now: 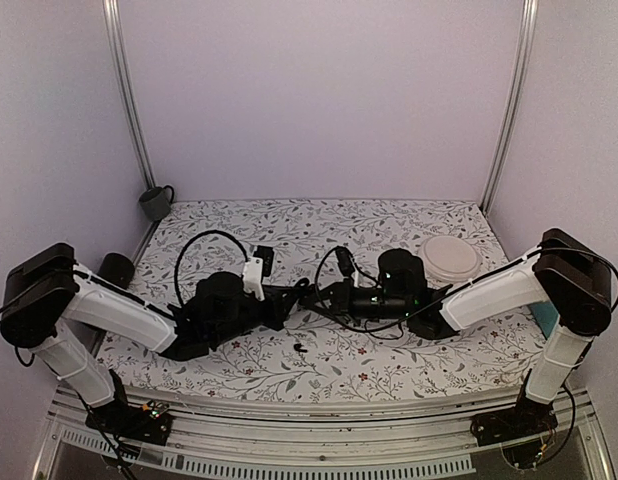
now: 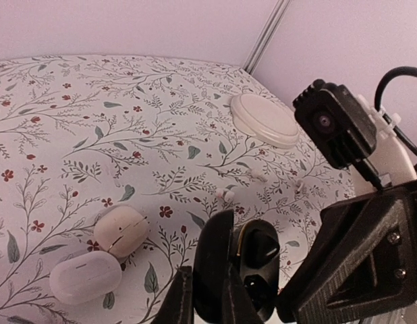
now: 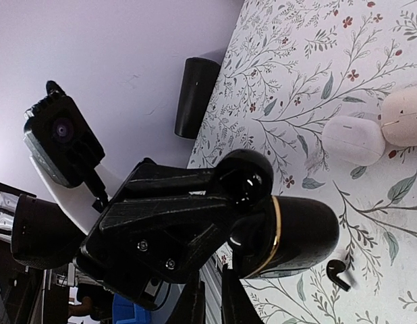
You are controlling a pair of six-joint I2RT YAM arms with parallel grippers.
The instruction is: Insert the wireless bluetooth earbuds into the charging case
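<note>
My left gripper [image 1: 287, 296] is shut on the open black charging case [image 2: 215, 263], held upright at the table's centre. An earbud-like black piece shows inside the case in the left wrist view. My right gripper [image 1: 327, 298] is shut at the case's side; what it grips is hidden. The case [image 3: 299, 236] shows a gold rim in the right wrist view. A black earbud [image 3: 337, 273] lies on the table [image 1: 219, 380] below, also seen in the top view as a small dark spot [image 1: 299, 349].
A white case [image 2: 85, 275] and a beige case [image 2: 121, 229] lie behind. A white round lid [image 1: 449, 255] is at back right. A grey mug [image 1: 155, 203] and a black cylinder [image 1: 116, 268] stand at the left edge.
</note>
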